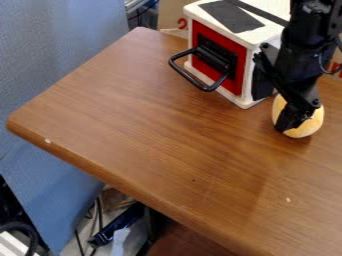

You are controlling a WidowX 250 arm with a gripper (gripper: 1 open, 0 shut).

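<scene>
My black gripper [289, 112] reaches down at the right of the camera view, over a pale yellow round object [310, 123], partly hiding it; whether its fingers are open or shut around that object is unclear. Just left of it stands a white box [253, 34] with a red front [211, 72] and a black looped handle [186, 74] that sticks out toward the table's open area.
The wooden table [140, 125] is clear across its middle and left. A cardboard box [173, 14] stands behind. Beyond the table's left edge are a blue fabric panel [54, 70] and some cables and items below.
</scene>
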